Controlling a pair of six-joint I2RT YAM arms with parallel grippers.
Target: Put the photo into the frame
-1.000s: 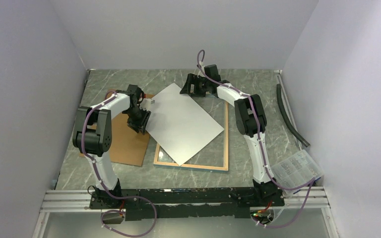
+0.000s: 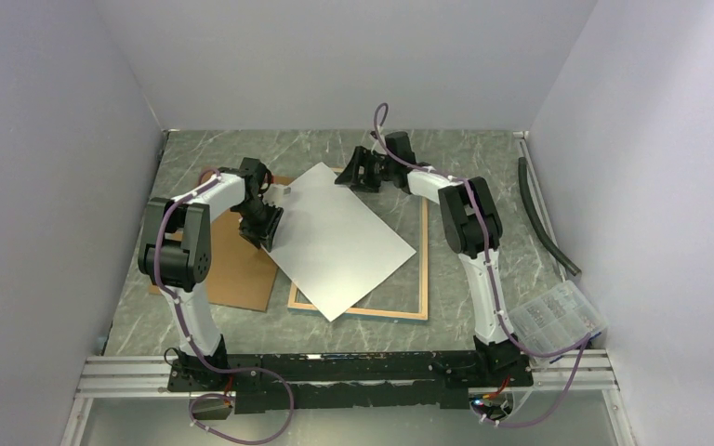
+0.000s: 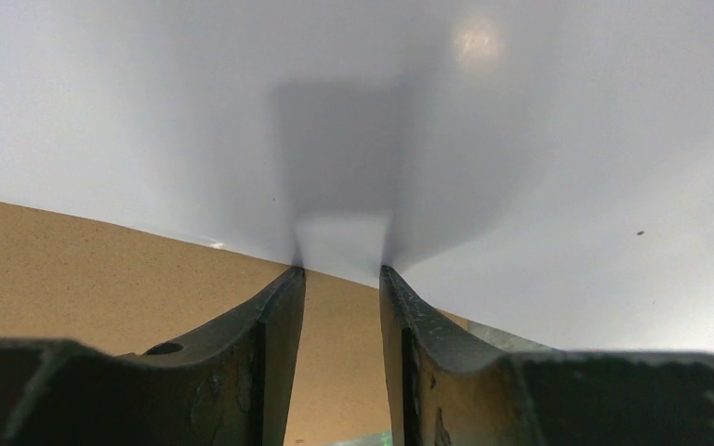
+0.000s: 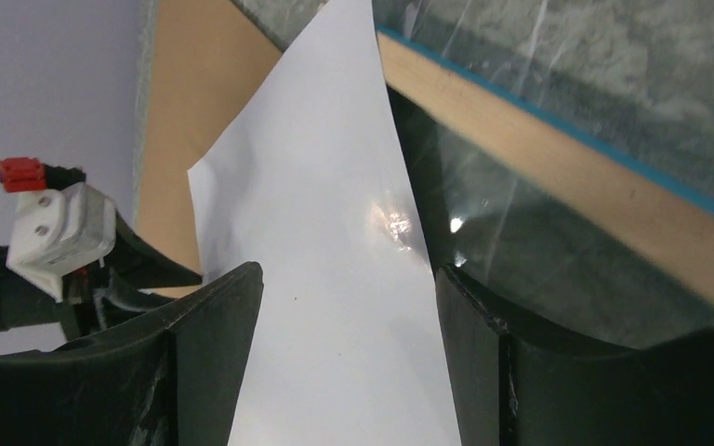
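The photo, a blank white sheet (image 2: 339,242), lies turned like a diamond across the wooden frame (image 2: 424,251). Its front corner crosses the frame's front bar, and its left corner reaches over the brown board. At the sheet's left edge is my left gripper, its fingers parted, tips against or just over the edge; contact cannot be told. My right gripper (image 2: 341,182) is at the back right edge, fingers wide apart. In the right wrist view the sheet (image 4: 325,204) passes between and beneath those fingers, its edge near the right fingertip (image 4: 446,279).
A brown backing board (image 2: 232,269) lies left of the frame, partly beneath my left arm. To the right are a dark tube (image 2: 541,218) and a clear plastic case (image 2: 558,321). Marble table (image 2: 469,307) is otherwise bare right of the frame.
The sheet has shifted toward the front and left, its front corner now past the frame's front bar. My right gripper has come slightly forward and left; the left has barely moved.
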